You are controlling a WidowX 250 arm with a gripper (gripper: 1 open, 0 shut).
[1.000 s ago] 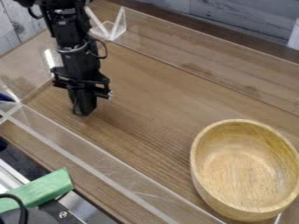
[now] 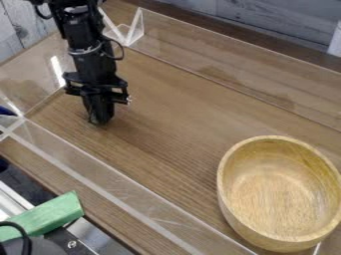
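Observation:
My black robot arm comes down from the upper left, with its gripper (image 2: 99, 108) low at the wooden table's surface, left of centre. The gripper is shut; it is too small and dark to tell whether anything thin is between its fingertips.
A pale wooden bowl (image 2: 277, 194) sits at the lower right. A green block (image 2: 36, 217) lies beyond the table's front left edge. Clear plastic edging (image 2: 131, 28) runs at the upper left. The middle and back right of the table are bare.
The gripper has moved a little to the right and slightly up in the view, staying low over the table. The bowl and green block have not moved.

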